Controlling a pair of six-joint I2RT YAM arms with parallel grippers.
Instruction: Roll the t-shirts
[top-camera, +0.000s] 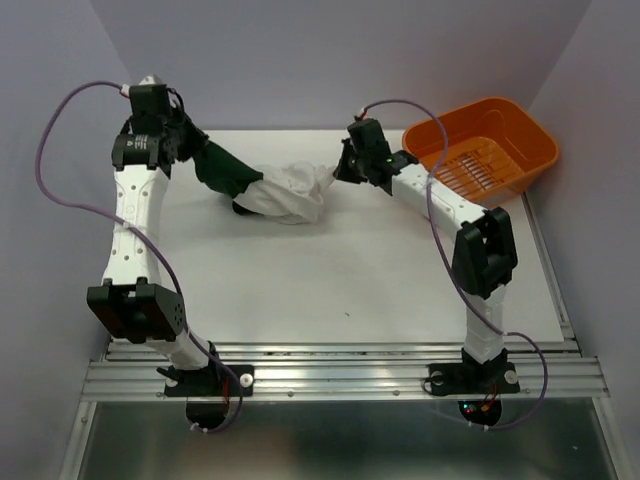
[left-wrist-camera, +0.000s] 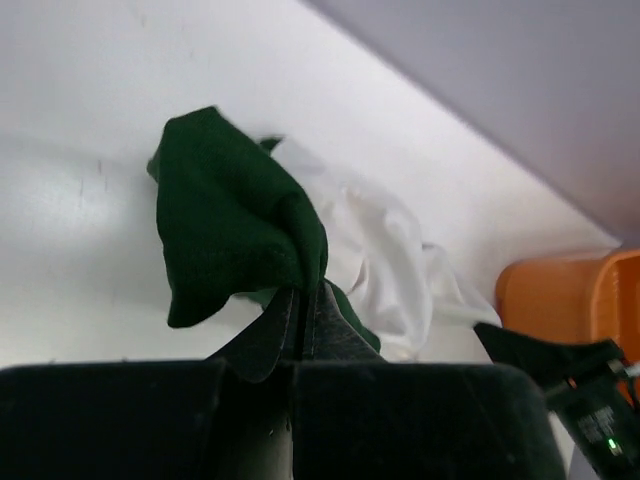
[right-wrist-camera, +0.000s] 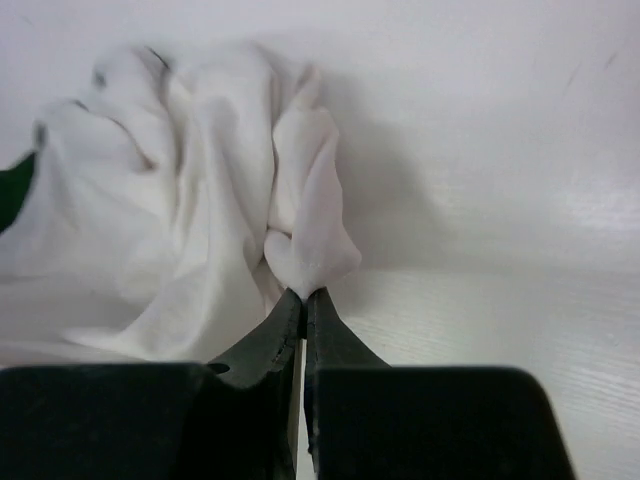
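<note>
A dark green part of a green and white shirt (left-wrist-camera: 225, 210) is bunched in my left gripper (top-camera: 195, 145), which is shut on it and holds it up at the upper left of the table, stretched toward the white part. The white part lies crumpled beside and partly over the green part toward the back. My right gripper (top-camera: 345, 165) is shut on the right end of the white part, whose folds (right-wrist-camera: 305, 200) rise from between the fingertips in the right wrist view.
An orange basket (top-camera: 540, 150) sits at the back right, close to my right arm. The front and middle of the white table (top-camera: 330, 290) are otherwise clear. Grey walls border the sides and back.
</note>
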